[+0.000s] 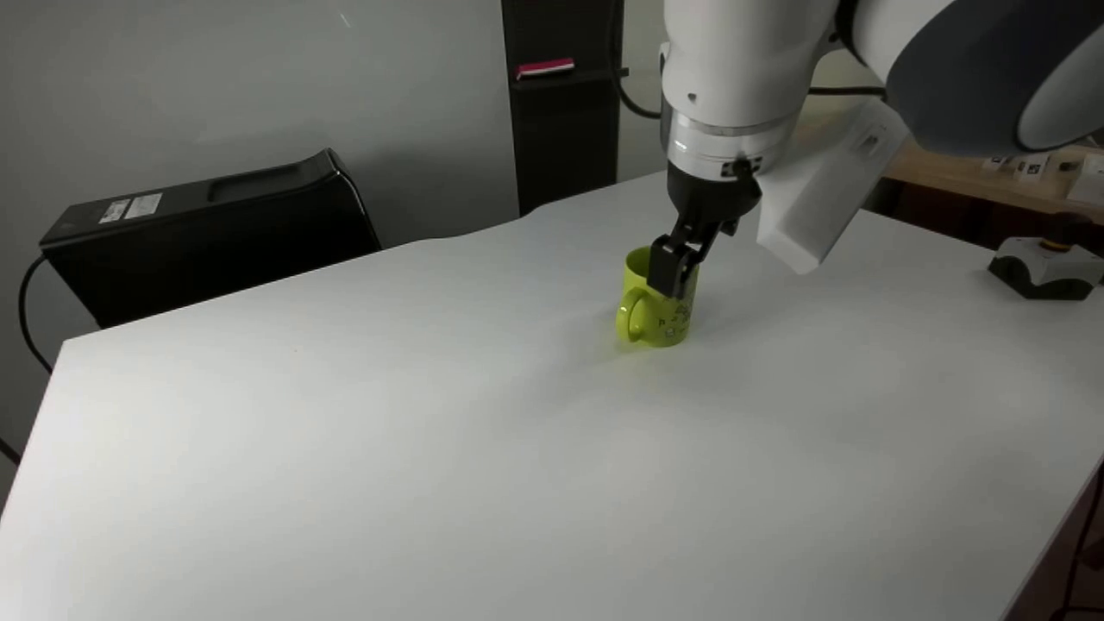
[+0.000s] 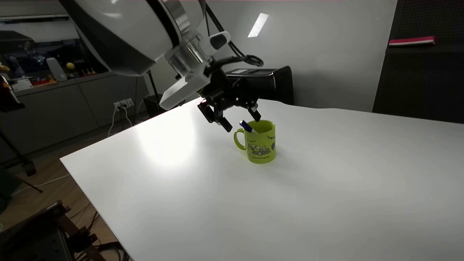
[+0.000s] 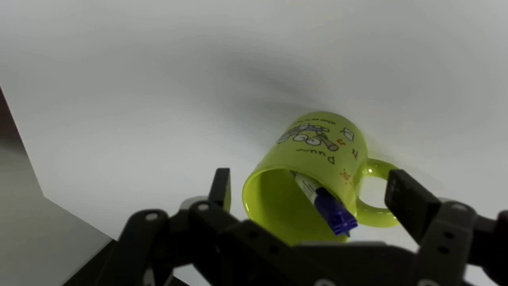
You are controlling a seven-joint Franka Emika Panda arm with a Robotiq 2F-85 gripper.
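Observation:
A yellow-green mug [image 2: 261, 145] with printed cartoons stands upright on the white table, its handle [image 3: 378, 217] at the right in the wrist view. Inside it leans a marker [image 3: 331, 207] with a purple-blue cap that pokes out over the rim. My gripper [image 2: 241, 124] is open just above and beside the mug, its fingers [image 3: 409, 200] spread wide with nothing held. From the wrist, the mug's mouth and the marker's cap lie between the two fingers. In exterior view 1 a finger hides part of the mug [image 1: 662, 326] and the marker is out of sight.
The white table [image 1: 414, 466] is bare in front of the mug and to both sides. A black box-like device [image 1: 207, 228] stands beyond the table's back left edge. At the far right sits a small grey-and-black device [image 1: 1050, 267].

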